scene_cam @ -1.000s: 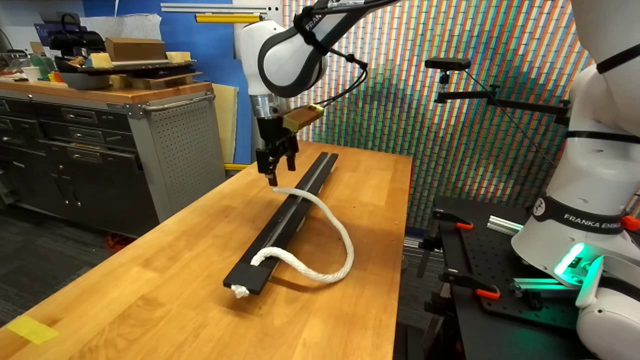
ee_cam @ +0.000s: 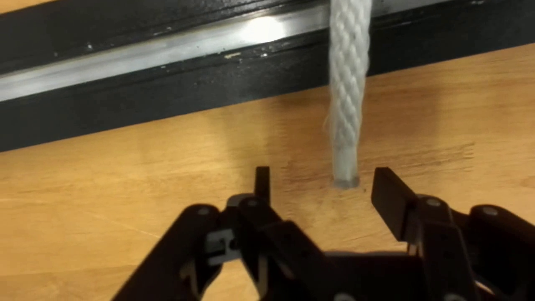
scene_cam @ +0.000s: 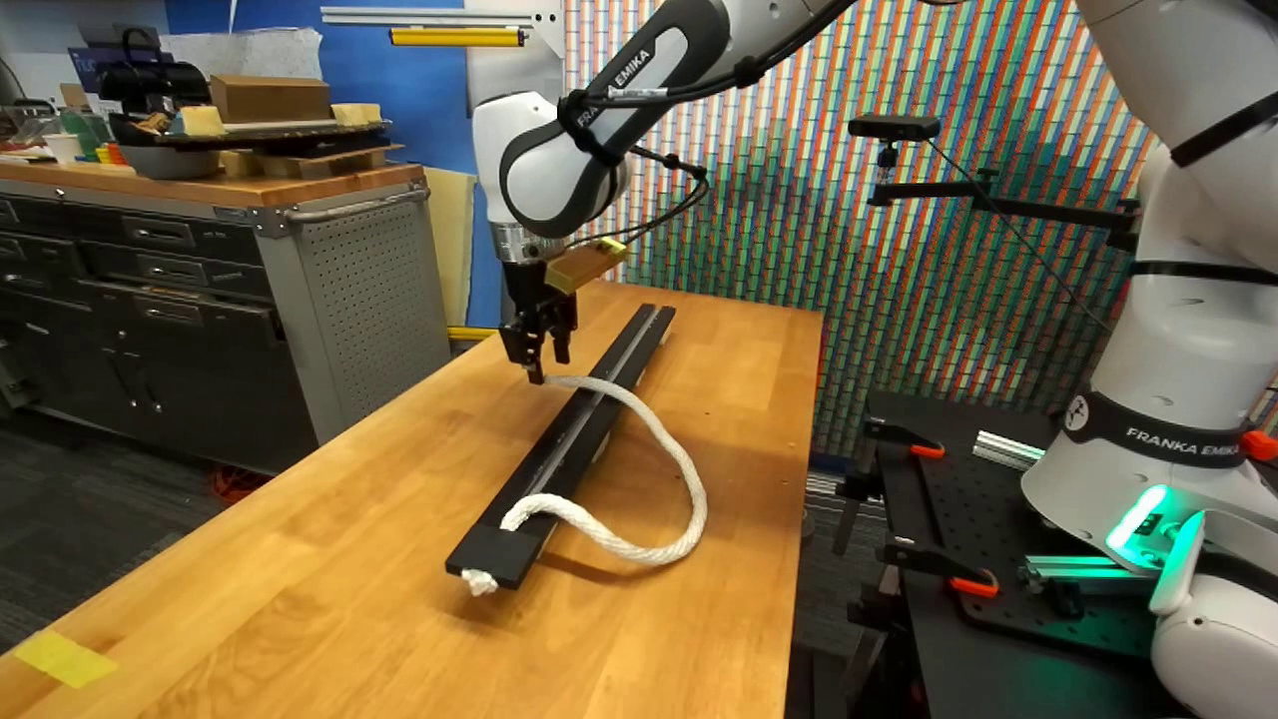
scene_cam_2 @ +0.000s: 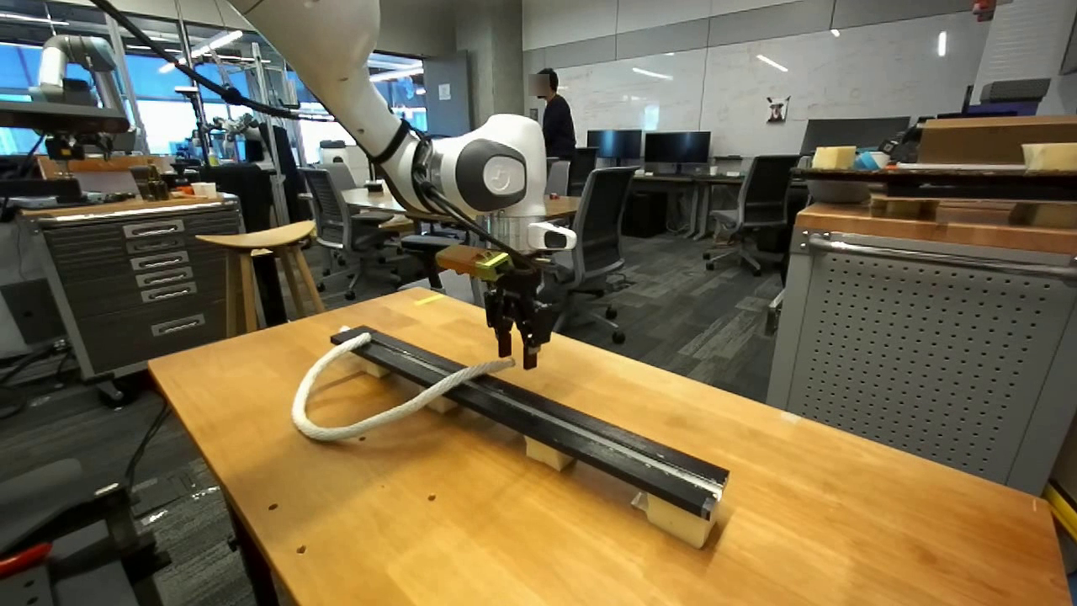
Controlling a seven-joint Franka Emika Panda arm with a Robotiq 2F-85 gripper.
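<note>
A white braided rope (scene_cam: 686,485) makes a wide loop on the near side of a long black bar (scene_cam_2: 565,414) with a grey groove. One end of the rope is fixed at the bar's end, where a frayed tuft sticks out. Its free end (ee_cam: 345,170) reaches across the bar and past its edge. My gripper is part open above that free end, which appears between the fingers, closer to the right finger (ee_cam: 393,203). No contact shows in the wrist view. In exterior view 2 the gripper (scene_cam_2: 517,360) hangs just beyond the bar.
Light blocks (scene_cam_2: 550,453) hold the bar above the wooden table (scene_cam: 300,575). Bare tabletop lies on both sides of it. A workbench (scene_cam: 240,186) stands past the table, and a person (scene_cam_2: 557,116) is in the far background.
The gripper has come down and shifted slightly left in exterior view 1, closer to the rope's free end. Its fingers stand closer together. The rope and bar look unmoved.
</note>
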